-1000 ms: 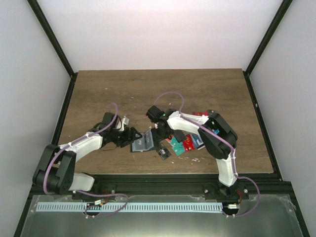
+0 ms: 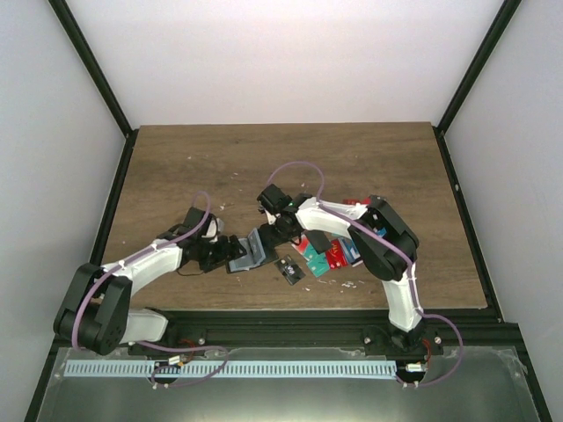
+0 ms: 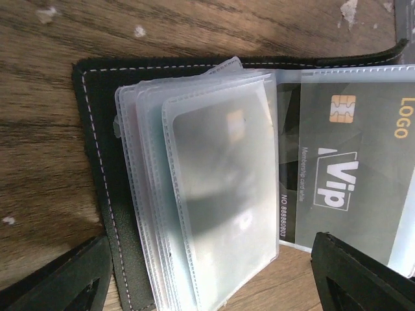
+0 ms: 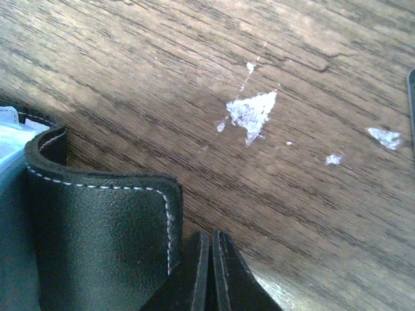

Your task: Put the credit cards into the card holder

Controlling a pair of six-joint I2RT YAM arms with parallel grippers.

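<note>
The card holder (image 2: 253, 251) lies open on the table between the two arms, a clear page standing up at its middle. In the left wrist view its dark cover (image 3: 123, 240) carries several clear sleeves (image 3: 227, 175), and a grey Vip card (image 3: 343, 175) shows inside a sleeve on the right. Over the sleeves, my left gripper is open, its fingers apart on either side and not closed on them. My right gripper is shut close beside the cover's stitched edge (image 4: 170, 214); nothing is visible between its fingertips.
A black card (image 2: 289, 269) lies loose right of the holder. Beyond it are a teal card (image 2: 316, 263), a red card (image 2: 336, 255) and others, partly under the right arm. Bare table (image 2: 193, 154) extends behind the arms.
My left gripper has moved toward the front and slightly left, over the holder. My right gripper has shifted slightly left.
</note>
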